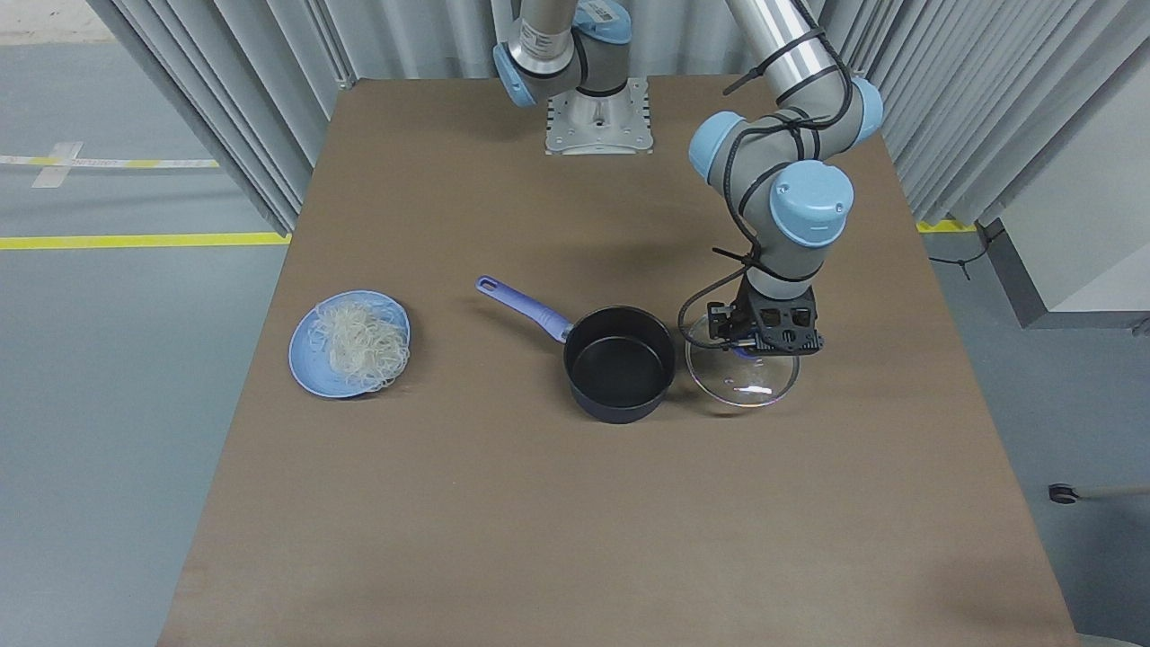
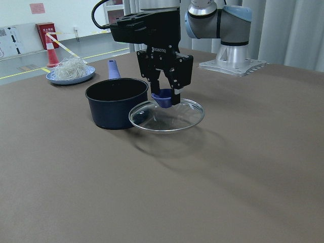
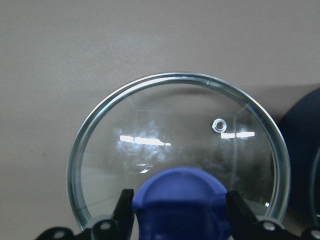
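Observation:
A glass pot lid with a blue knob is held above the table by my gripper, shut on that knob, right beside the dark pot. In the wrist view the knob fills the space between the fingers and the lid spreads beneath. The pot is uncovered and empty, its blue handle pointing to the upper left in the front view. A blue plate with white noodles lies left of the pot.
My own arm on its white base stands at the back edge of the table. The front and right of the table are clear.

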